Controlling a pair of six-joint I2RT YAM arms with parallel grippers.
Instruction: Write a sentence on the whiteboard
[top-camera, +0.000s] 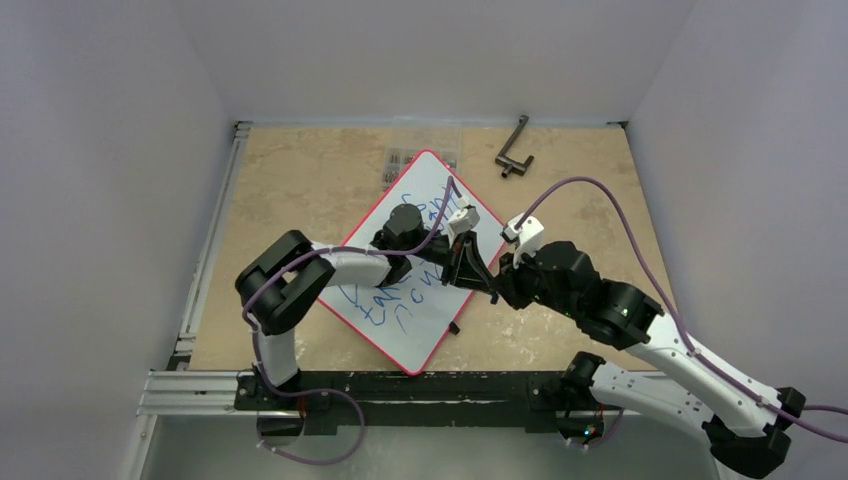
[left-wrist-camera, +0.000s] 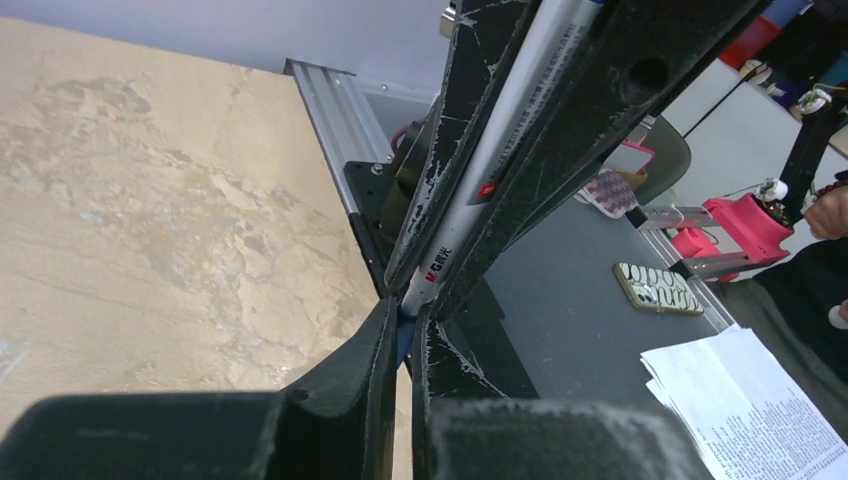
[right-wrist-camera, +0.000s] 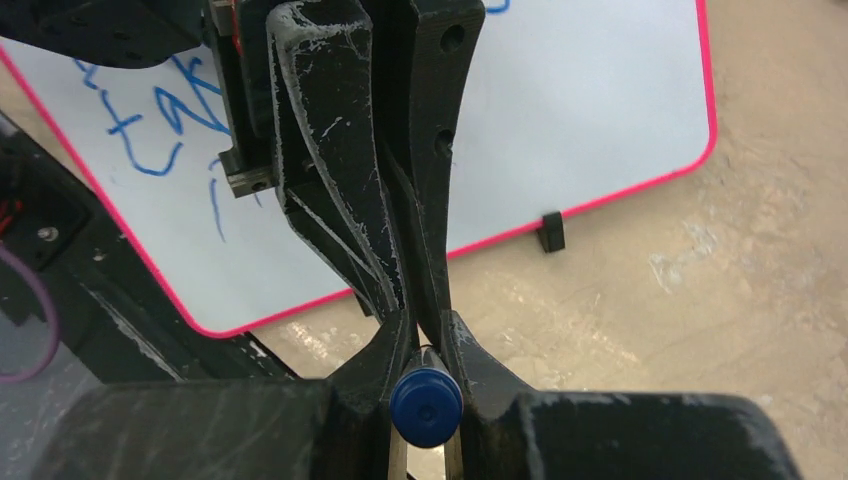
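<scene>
The whiteboard (top-camera: 410, 340), red-edged and covered in blue handwriting, lies tilted on the tabletop, partly hidden by both arms. My left gripper (top-camera: 476, 282) and right gripper (top-camera: 505, 283) meet over its right side. Both are shut on the white marker (left-wrist-camera: 480, 180), which runs between their fingers. In the left wrist view the printed barrel lies inside the other gripper's fingers, with blue at the left gripper's tips. In the right wrist view a blue end (right-wrist-camera: 426, 405) sits between the right gripper's fingertips.
A dark angled metal part (top-camera: 515, 150) lies at the back right, and a clear compartment box (top-camera: 395, 160) is behind the board. Bare table (top-camera: 280, 180) is free at the back left. Walls enclose the sides and back.
</scene>
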